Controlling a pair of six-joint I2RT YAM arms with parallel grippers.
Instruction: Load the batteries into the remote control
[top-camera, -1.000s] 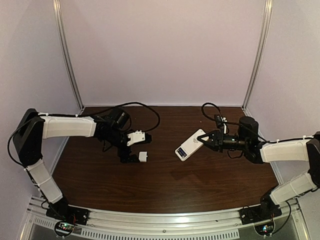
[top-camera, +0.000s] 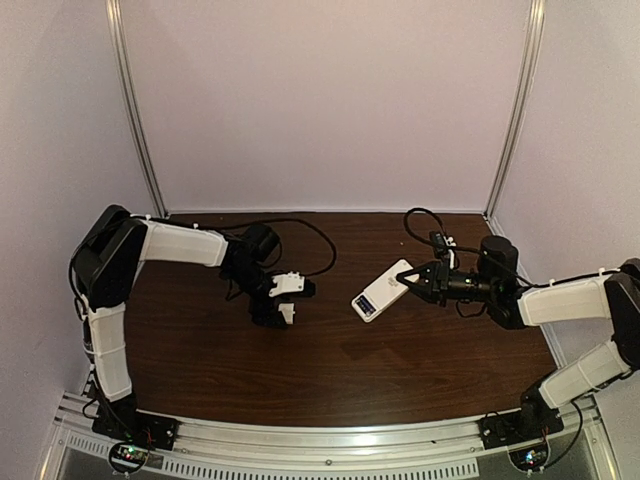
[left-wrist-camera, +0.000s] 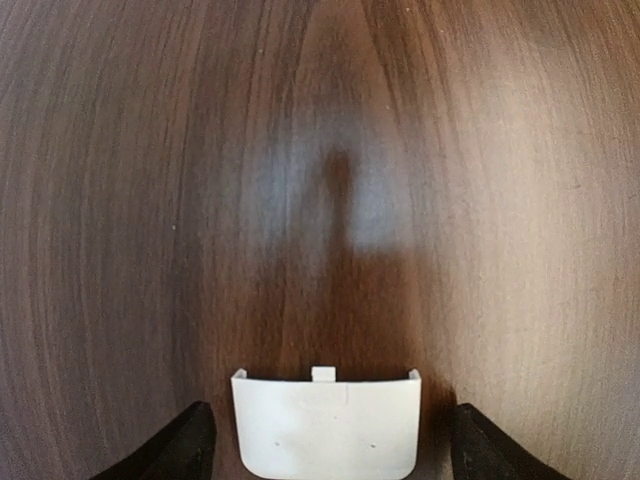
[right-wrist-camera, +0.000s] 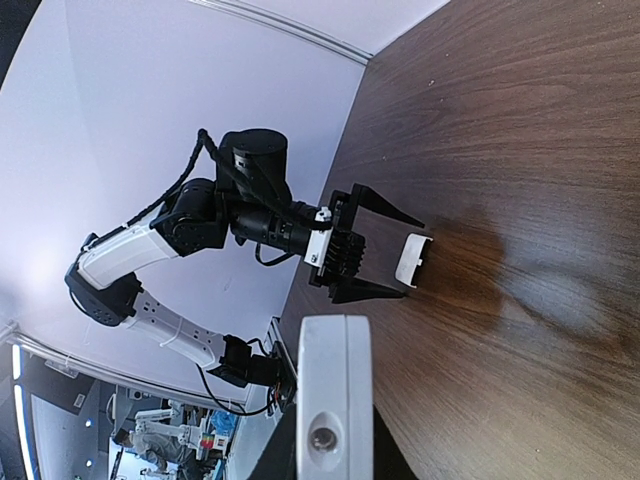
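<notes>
A white remote control (top-camera: 378, 292) (right-wrist-camera: 335, 395) is held off the table in my right gripper (top-camera: 420, 278), which is shut on it; its back shows a dark slot at one end. The small white battery cover (top-camera: 287, 314) (left-wrist-camera: 326, 428) (right-wrist-camera: 411, 260) lies on the dark wood. My left gripper (top-camera: 283, 305) is open over it, with one finger either side of the cover in the left wrist view and none seen touching it. I cannot make out any loose batteries.
The wooden table (top-camera: 340, 380) is otherwise clear in front and behind, bordered by pale walls and a metal rail (top-camera: 330, 435) along the front edge. Cables loop above both arms.
The left arm has moved right and slightly toward the front, bringing its gripper over the battery cover. The right arm and the remote have hardly moved.
</notes>
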